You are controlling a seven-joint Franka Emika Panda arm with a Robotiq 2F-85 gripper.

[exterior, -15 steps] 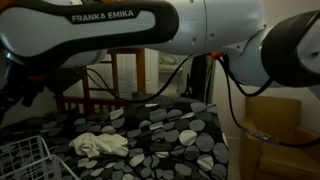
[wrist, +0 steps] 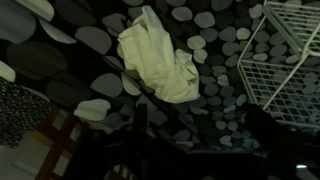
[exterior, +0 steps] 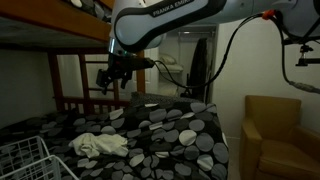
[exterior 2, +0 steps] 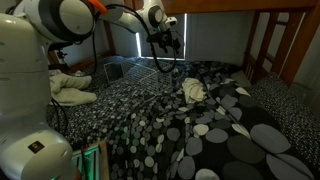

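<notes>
A crumpled white cloth (exterior: 100, 145) lies on the dark bedspread with grey spots (exterior: 185, 140). The wrist view has the whole cloth (wrist: 158, 57) below and ahead of the fingers, clear of them. High above the bed hangs my gripper (exterior: 126, 76), its two dark fingers spread apart and empty. In exterior view 2 the gripper (exterior 2: 166, 48) is near the top, with the cloth (exterior 2: 193, 90) lower down and to its right. At the left of exterior view 1 stands a white wire basket (exterior: 28, 158), partly cut off by the frame.
The wire basket (wrist: 285, 60) also shows at the right of the wrist view. A wooden bed rail (exterior: 92, 104) runs behind the bed, and a tan armchair (exterior: 278, 140) stands at the right. Bare bedspread surrounds the cloth.
My arm has drawn back from over the basket side at the left, moving right and away from the camera towards the air above the cloth. The cloth and basket have not moved.
</notes>
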